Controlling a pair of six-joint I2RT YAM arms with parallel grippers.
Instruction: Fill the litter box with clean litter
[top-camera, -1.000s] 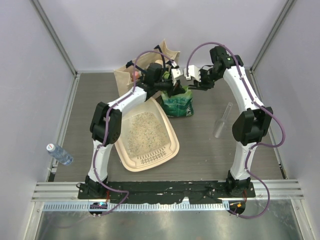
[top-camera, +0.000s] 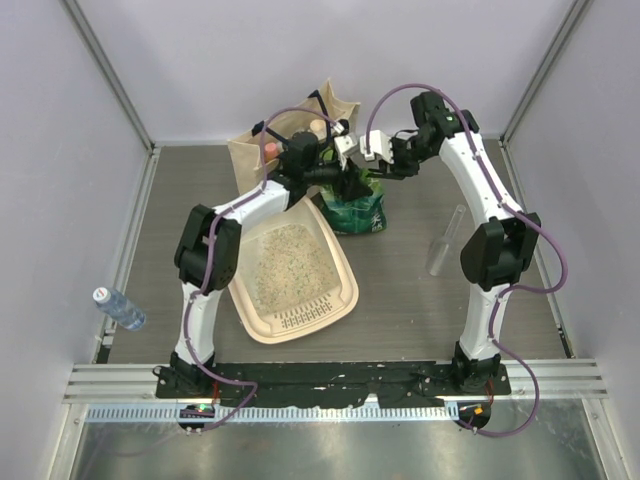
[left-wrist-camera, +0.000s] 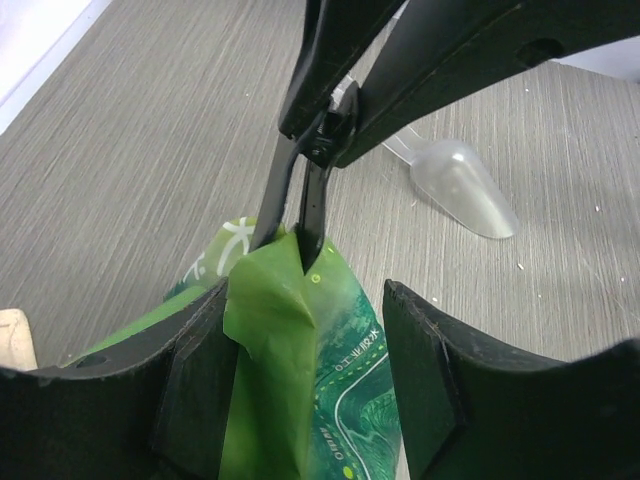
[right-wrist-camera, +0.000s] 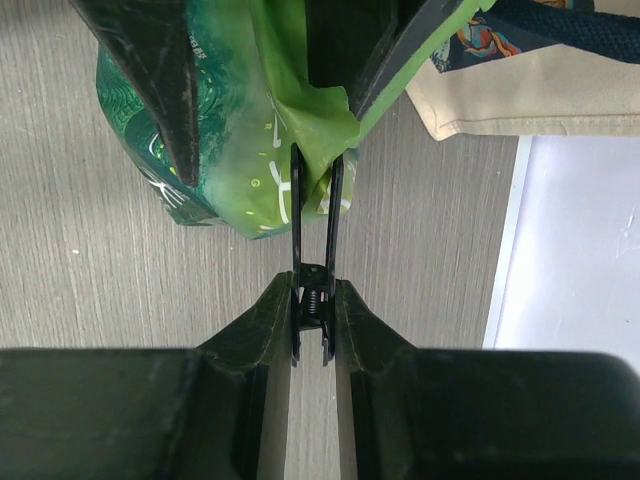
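A green litter bag (top-camera: 352, 218) stands behind the pale litter box (top-camera: 345, 292), which has a layer of tan litter (top-camera: 292, 268) in it. My left gripper is open around the bag's gathered top, one finger on each side. Opposite it, my right gripper is shut on the tail end of a black spring clip (right-wrist-camera: 312, 272). The clip's two thin prongs straddle the folded green top. In the left wrist view the prongs of the clip (left-wrist-camera: 312, 215) reach down over the fold; how firmly they press on it cannot be told.
An open beige tote bag (top-camera: 245, 160) with several items stands behind the litter box, close to my left arm. A clear scoop (top-camera: 440, 250) lies on the right of the floor. A bottle (top-camera: 120, 308) lies at the left. The front right floor is clear.
My right gripper has moved slightly left, closer to the bag top. The left arm has shifted a little left, its gripper still at the bag. Bag and litter box look unmoved.
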